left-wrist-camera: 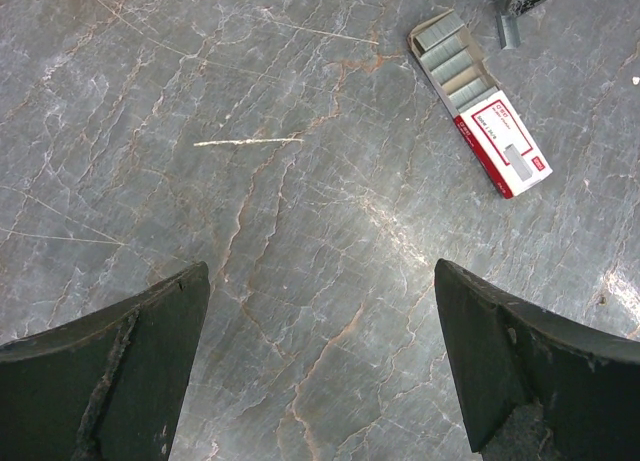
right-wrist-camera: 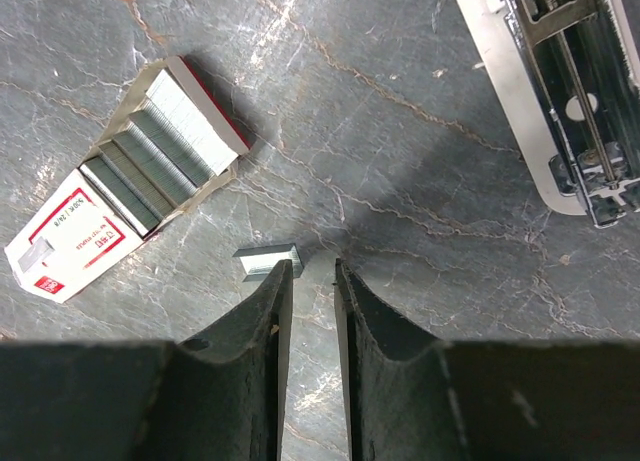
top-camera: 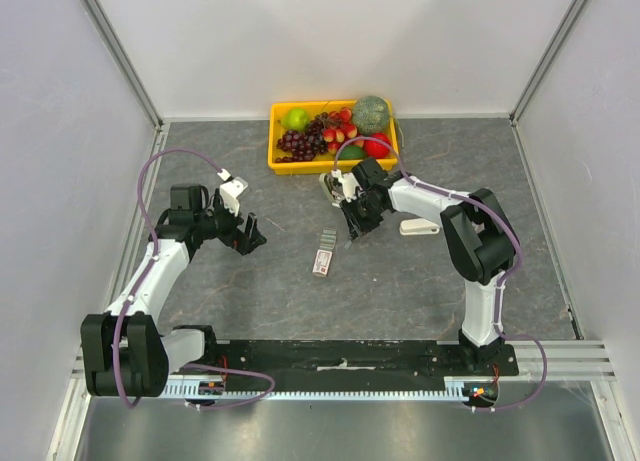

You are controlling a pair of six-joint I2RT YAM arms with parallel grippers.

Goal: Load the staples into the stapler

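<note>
An open staple box [top-camera: 323, 262] [right-wrist-camera: 70, 241] lies mid-table, rows of staples showing. A short staple strip [right-wrist-camera: 267, 261] lies apart beside it, just beyond the fingertips of my right gripper, which is open with a narrow gap and nothing visibly held. The opened stapler [right-wrist-camera: 520, 101] lies behind, toward the fruit bin, partly hidden by the right arm in the top view. My left gripper stands open and empty to the left of the box, over bare table.
A yellow bin [top-camera: 280, 156] of fruit stands at the back. A white elongated object [top-camera: 419, 226] lies right of the right gripper, under its arm. The table's left and front-middle areas are clear.
</note>
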